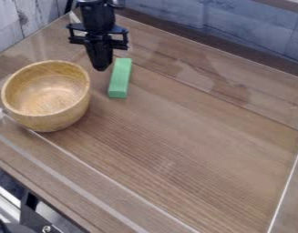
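Observation:
The black gripper (97, 60) hangs at the top left, just above and behind the right rim of a large tan wooden bowl (42, 102), its narrow tip pointing down with nothing visible held; it looks shut. A green rectangular block (120, 78) lies flat on the wooden table, right of the gripper and the bowl. The bowl appears empty.
The wooden table (200, 146) is otherwise bare across the middle, front and right. A low wall runs along the back and left edges of the surface.

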